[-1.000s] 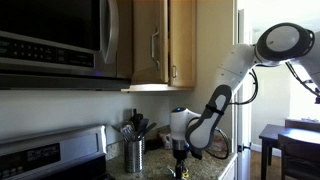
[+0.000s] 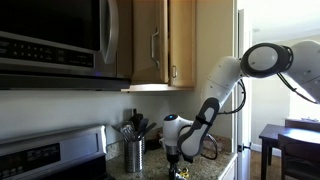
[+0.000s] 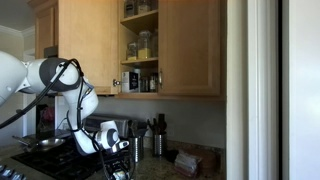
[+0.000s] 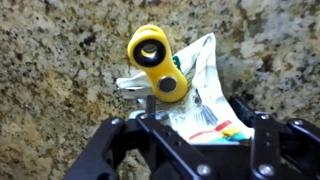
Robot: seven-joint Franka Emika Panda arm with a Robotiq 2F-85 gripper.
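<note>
A yellow tool [image 4: 160,65] with a dark round hole lies on the speckled counter, partly over a crumpled clear-and-white plastic wrapper [image 4: 208,85]. In the wrist view, my gripper has its fingers apart, with part of the wrapper showing in the gap between them; contact with it cannot be judged. The tool sits just beyond the fingertips. In exterior view 1 the gripper [image 2: 176,168] is low at the counter, with a small yellow patch beside it. Exterior view 2 shows the arm [image 3: 106,138] reaching down; its fingertips are hard to make out there.
A metal utensil holder [image 2: 134,155] stands near the stove [image 2: 55,155]. Cabinets [image 2: 150,45] hang above. In exterior view 2, two metal utensil holders [image 3: 159,138] and a bag [image 3: 187,162] stand along the wall. Bare counter [image 4: 60,60] surrounds the tool and the wrapper.
The arm's elbow has come down and to the left in exterior view 1. The gripper body has shifted slightly left and lower, staying close to the counter.
</note>
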